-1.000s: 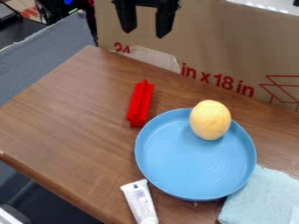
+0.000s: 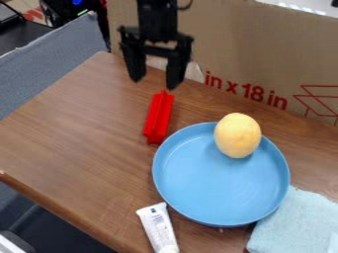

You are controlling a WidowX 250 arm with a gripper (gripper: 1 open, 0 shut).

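My black gripper (image 2: 156, 67) hangs open above the wooden table, just over and slightly behind a red block-like bar (image 2: 158, 117), with nothing visible between its fingers. The bar lies lengthwise, left of a blue plate (image 2: 211, 193). A yellow egg-shaped object (image 2: 238, 134) rests on the back of the plate.
A white tube (image 2: 157, 229) lies at the front edge, and a pale blue cloth (image 2: 294, 227) at the front right. A cardboard panel (image 2: 264, 49) stands behind. The table's left part (image 2: 73, 138) is bare.
My gripper has come down from the top of the view toward the red bar. The objects on the table have not moved.
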